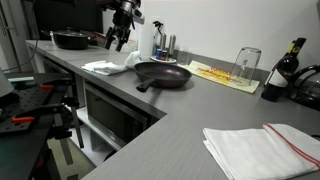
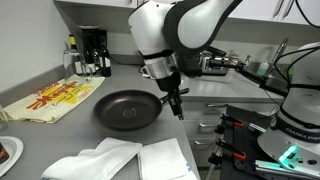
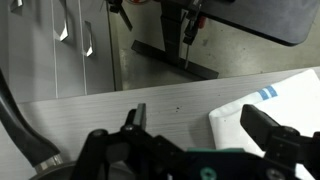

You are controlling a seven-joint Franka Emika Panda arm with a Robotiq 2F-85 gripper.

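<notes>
My gripper [image 1: 115, 46] hangs at the far left in the first exterior view, above the counter near a white cloth [image 1: 103, 67]. Its dark fingers are spread in the wrist view, so the gripper stands open with nothing held. A folded white cloth [image 3: 282, 108] lies below, on the right side of that view. In the second exterior view the same folded cloth [image 2: 165, 158] rests near the counter edge, beside a second white cloth [image 2: 95, 162]. A black frying pan [image 2: 128, 108] sits behind them, its handle [image 3: 38, 148] showing at the left in the wrist view.
A white towel with a red stripe [image 1: 262, 150] lies on the near counter. Farther back stand an upturned glass [image 1: 246, 63], a dark bottle [image 1: 284, 70] and a coffee maker [image 2: 95, 48]. A black pot [image 1: 70, 40] is at far left. Bare counter [image 1: 170, 135] lies between.
</notes>
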